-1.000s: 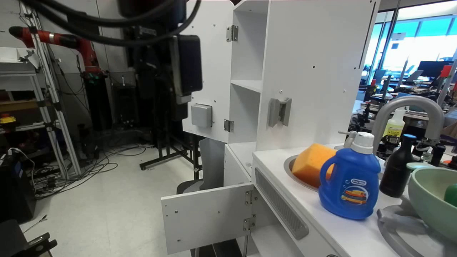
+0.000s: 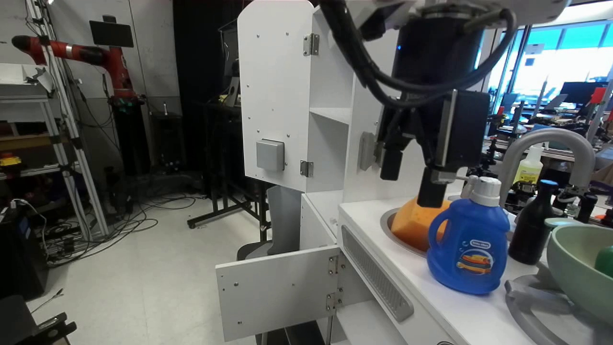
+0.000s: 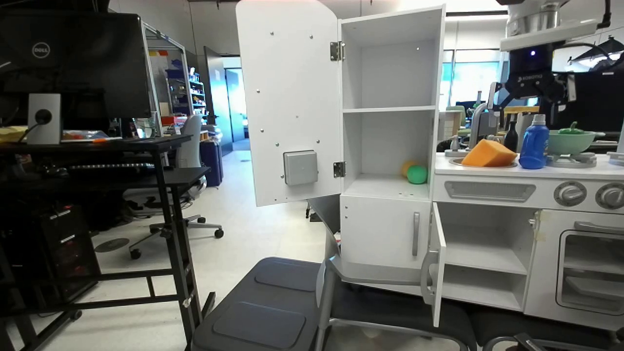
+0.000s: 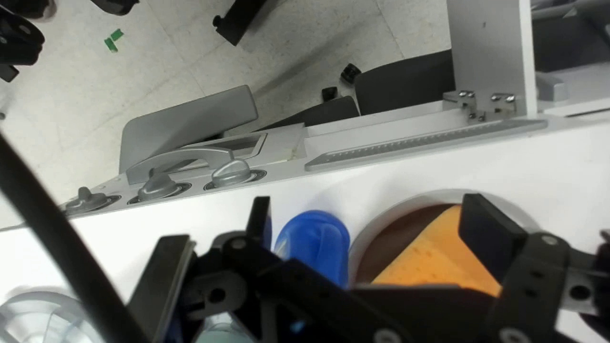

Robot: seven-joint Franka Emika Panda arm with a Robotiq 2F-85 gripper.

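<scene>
Above the white counter hangs my gripper (image 2: 409, 185), open and with nothing between its fingers. An orange sponge-like block (image 3: 490, 154) rests tilted in the round sink (image 4: 366, 251). Beside it stands an upright blue detergent bottle (image 2: 468, 247) with a white cap. From the wrist, the bottle (image 4: 320, 243) shows between the spread fingers, while the orange block (image 4: 437, 254) lies partly behind one finger (image 4: 490, 237). The fingertips are higher than the block, apart from it in the second exterior view.
A grey faucet (image 2: 551, 135), dark bottle (image 2: 531, 224) and green bowl (image 2: 580, 258) crowd the counter's far side. The tall cabinet's open door (image 3: 292, 105) and lower open door (image 3: 436, 266) jut out. Green and orange balls (image 3: 417, 174) sit on a cabinet shelf.
My gripper has moved right in the first exterior view, from in front of the open cabinet door to above the sink and bottle. The counter objects look unmoved.
</scene>
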